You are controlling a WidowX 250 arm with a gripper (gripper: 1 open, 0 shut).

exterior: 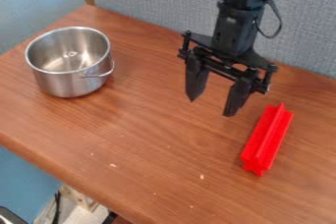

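Observation:
My black gripper (215,92) hangs over the middle-right of the wooden table, its two fingers spread wide and open, with nothing visible between them. A red bar-shaped object (268,140) lies on the table to the right of and below the gripper, apart from it. A steel pot (69,63) with a side handle stands on the table at the left.
A grey padded wall (157,2) runs along the back. The table's left edge borders a light blue area (27,169), with a cable at the lower left. The middle and front of the table are clear.

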